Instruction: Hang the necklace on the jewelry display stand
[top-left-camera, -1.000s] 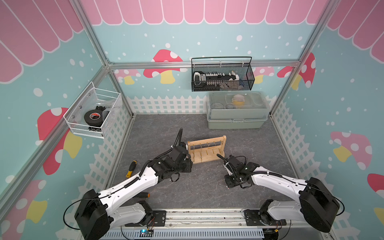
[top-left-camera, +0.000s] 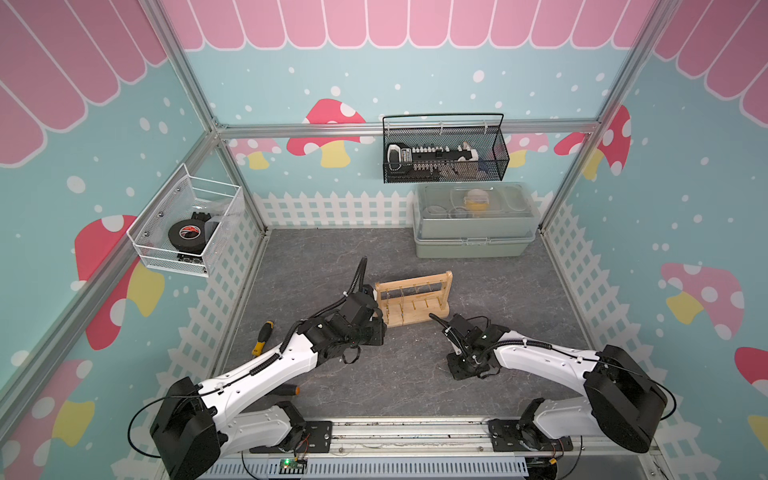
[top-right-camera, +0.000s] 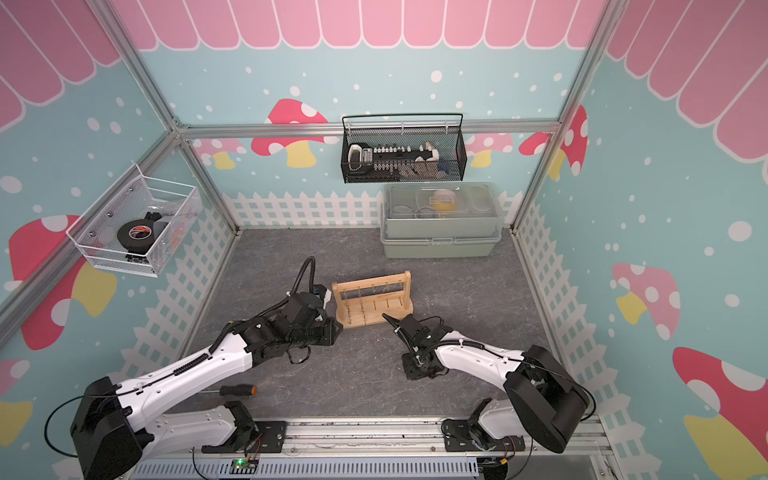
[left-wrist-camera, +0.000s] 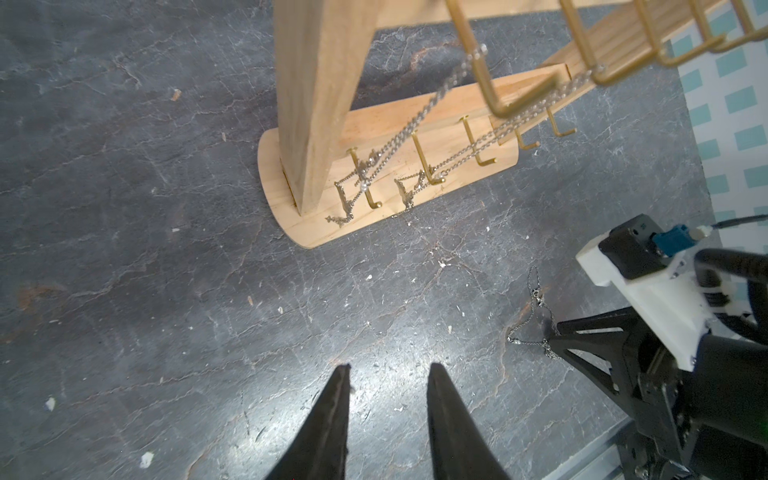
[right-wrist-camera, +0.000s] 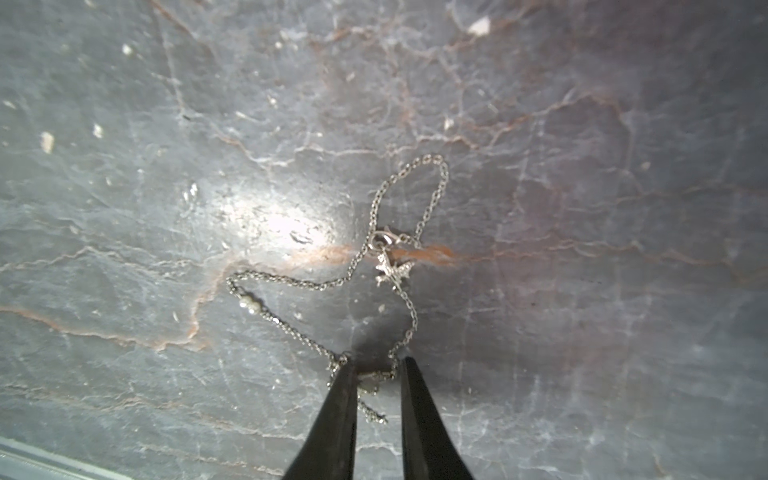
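A thin silver necklace (right-wrist-camera: 312, 285) with a small charm lies in a loose loop on the dark table in the right wrist view. My right gripper is part open at the loop's near edge, its fingertips either side of a bit of chain, not closed on it. The wooden display stand (left-wrist-camera: 308, 96) has brass hooks (left-wrist-camera: 516, 100) along its top bar and low on its base. Silver chains (left-wrist-camera: 400, 136) hang from two of the upper hooks, their lower ends on the base. In front of the stand my left gripper is open and empty.
A yellow-handled tool (top-left-camera: 263, 337) and an orange-tipped screwdriver (top-right-camera: 237, 390) lie left, near the left arm. A green lidded box (top-left-camera: 476, 248) stands at the back right. Bare table lies between the two arms.
My right arm has shifted slightly left, and its gripper is a little closer to the table's front edge. The left arm has barely moved; the stand stays put.
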